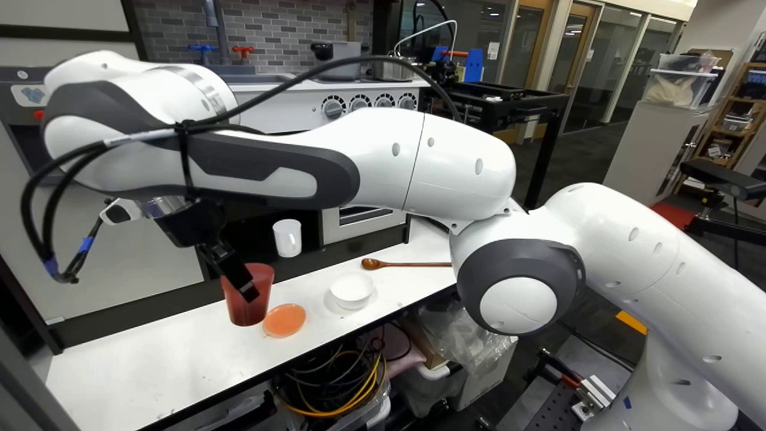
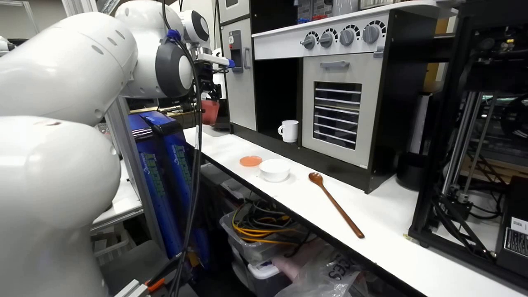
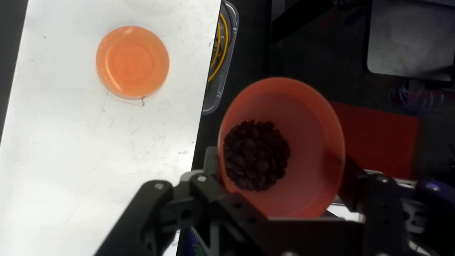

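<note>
Held by my gripper (image 1: pixel 240 276) is a red translucent cup (image 1: pixel 248 305), gripped at its side and lifted clear of the counter. Looking into the cup (image 3: pixel 307 170) in the wrist view, I see dark brown beans (image 3: pixel 256 155) gathered at its bottom. The fingers stand on either side of the cup, shut on it. On the white counter lies an orange round dish (image 3: pixel 132 62). Beside that dish sits a white bowl (image 2: pixel 274 170), whose inside looks empty in exterior view 1.
A wooden spoon (image 2: pixel 336 205) lies on the counter (image 2: pixel 396 252) past the bowl. A white mug (image 2: pixel 289 131) stands by the toy oven (image 2: pixel 341 114). Below the front edge is a bin of cables (image 1: pixel 330 388). The counter's left end is bare.
</note>
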